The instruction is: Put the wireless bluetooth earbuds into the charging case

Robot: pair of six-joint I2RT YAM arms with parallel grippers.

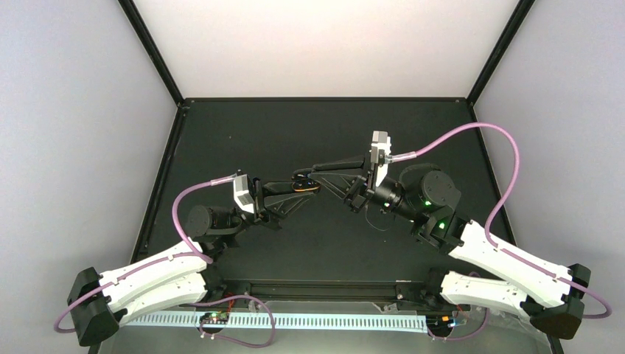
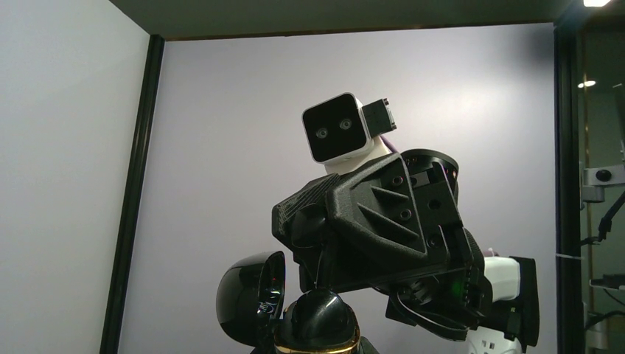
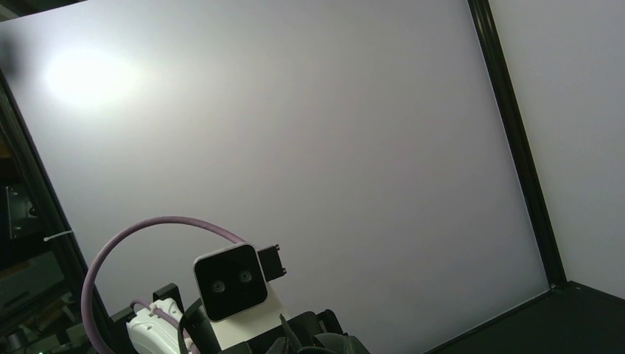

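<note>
The charging case (image 1: 304, 186), glossy black with a gold rim, is held off the table in the middle of the top view. My left gripper (image 1: 304, 189) is shut on its body. In the left wrist view the case's lid (image 2: 247, 299) stands open, with the rounded body (image 2: 321, 318) at the bottom edge. From the right, my right gripper (image 1: 314, 172) reaches in at the case's far side, its tips shut close to the opened lid. Anything between those tips is too small and dark to make out. I cannot tell whether an earbud sits inside the case.
The black table (image 1: 332, 247) is bare under and around both arms. Purple cables (image 1: 508, 162) arc beside each arm. Pale walls (image 1: 88, 110) enclose the workspace at the sides and back. The two wrists face each other closely.
</note>
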